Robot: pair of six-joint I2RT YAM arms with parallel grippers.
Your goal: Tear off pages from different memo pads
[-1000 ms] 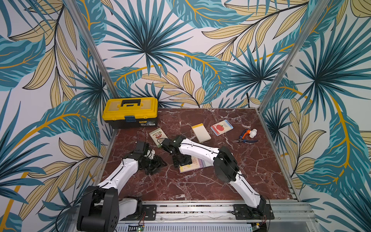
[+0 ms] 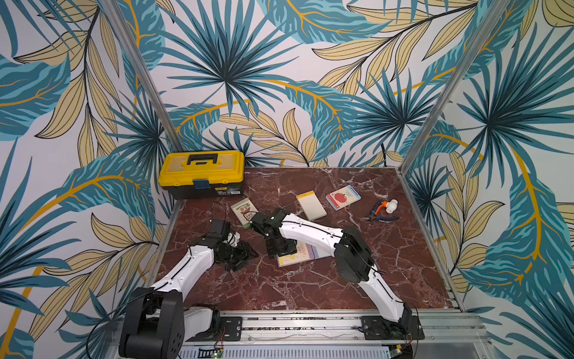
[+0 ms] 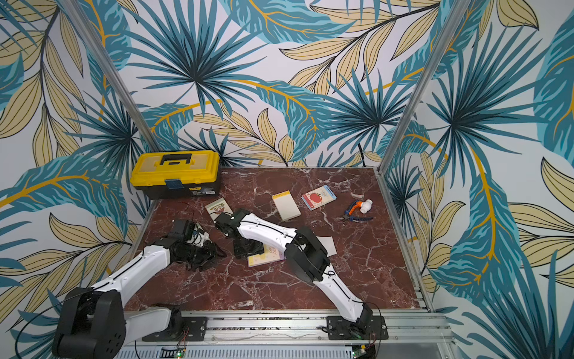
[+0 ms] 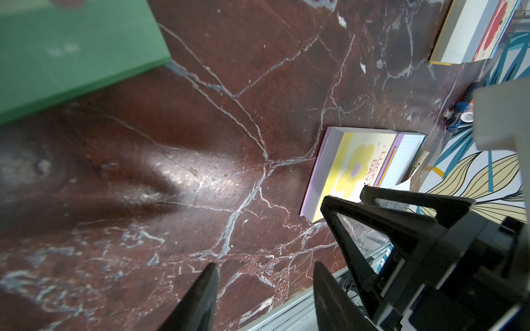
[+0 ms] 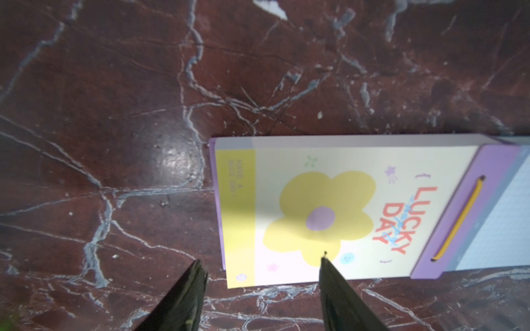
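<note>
Flat on the table lies the yellow-flower "LUCKY DAY" memo pad [image 5: 342, 165], its purple binding strip [image 5: 441, 242] at the right end. A pale lined sheet [image 5: 499, 220] extends past that strip; how it joins the pad cannot be told. Over the pad's lower left edge in the right wrist view, my right gripper is open, nothing between its fingers. To the left, apart from the pad, my left gripper is open above bare table. A green-edged memo pad [image 2: 241, 209] lies behind the arms, partly covered in the top left view.
A cream memo pad [image 2: 312, 206] and an apple-print pad [image 2: 343, 197] lie farther back. Blue-handled pliers [image 2: 378, 210] and an orange-and-white item [image 2: 391, 206] sit at the right. The yellow toolbox [image 2: 202, 170] fills the back left corner. The front of the table is clear.
My right gripper has shifted slightly over the flower pad. The left arm and the pads look unmoved.
</note>
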